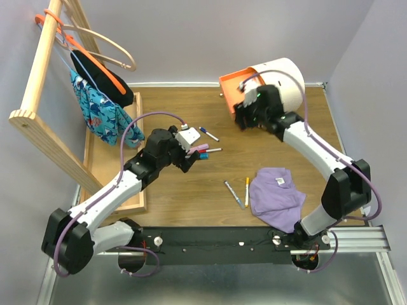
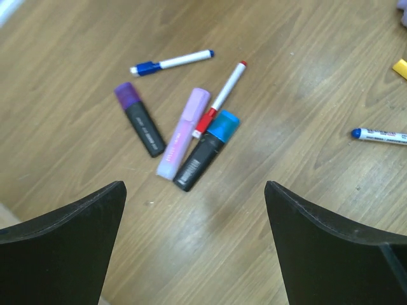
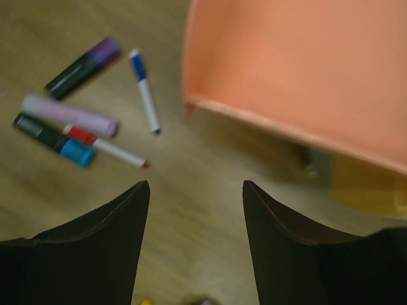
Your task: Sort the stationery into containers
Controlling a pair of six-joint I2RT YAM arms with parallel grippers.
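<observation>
Markers lie loose on the wooden floor: purple-capped black, lilac, blue-capped black, red-and-white, blue-and-white. My left gripper is open and empty above them, partly covering them in the top view. At the back right is a white cylindrical organiser with a pulled-out orange compartment. My right gripper stands open beside that compartment, blurred in the top view, with nothing between its fingers.
A purple cloth and two pens lie at the front right. A wooden rack with hanging bags fills the left side. The centre floor is mostly clear.
</observation>
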